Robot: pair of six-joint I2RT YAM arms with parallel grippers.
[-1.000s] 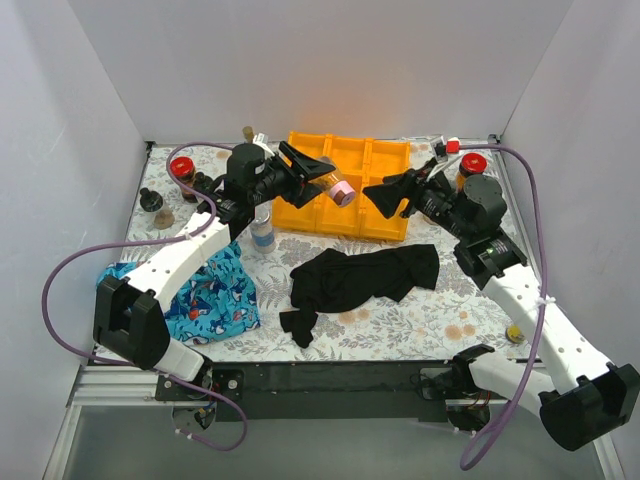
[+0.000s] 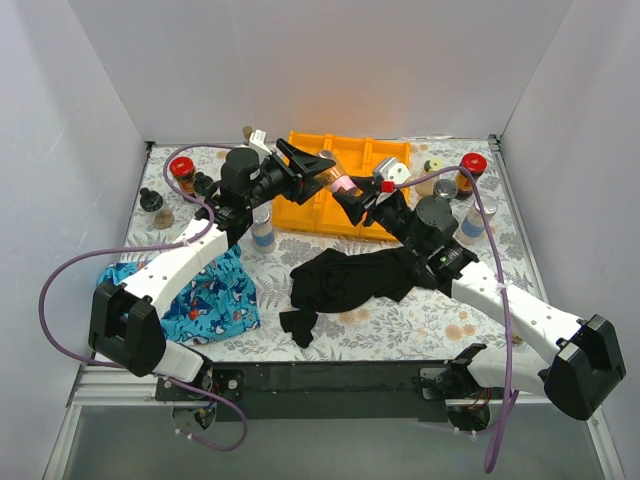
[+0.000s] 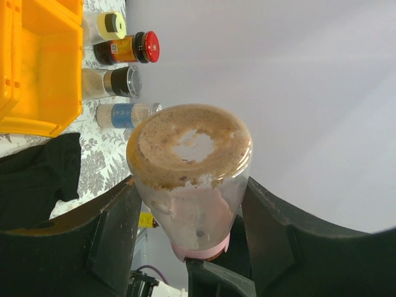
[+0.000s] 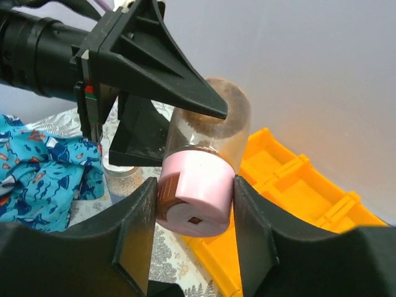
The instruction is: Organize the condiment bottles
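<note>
A clear bottle [image 3: 197, 192] of brown powder with a pink cap [image 4: 195, 192] hangs in the air, tilted, over the orange divided bin [image 2: 298, 220]. My left gripper [image 2: 328, 170] is shut on its clear body, one finger on each side, as the left wrist and right wrist views show. From the opposite side my right gripper has its fingers against both sides of the pink cap, with no gap showing there. In the left wrist view, the bottle's powdery base faces the camera.
Several bottles stand right of the bin, among them a red-lidded jar [image 2: 471, 168] and a blue-labelled one [image 2: 476, 220]. On the left are another red-lidded jar [image 2: 183, 172] and a clear bottle [image 2: 262, 230]. A black cloth [image 2: 340, 280] and blue patterned cloth [image 2: 215, 300] cover the front.
My right gripper has moved left from beside the bin to the bottle, and its fingers have closed in around the cap. The left arm and bottle have stayed nearly still.
</note>
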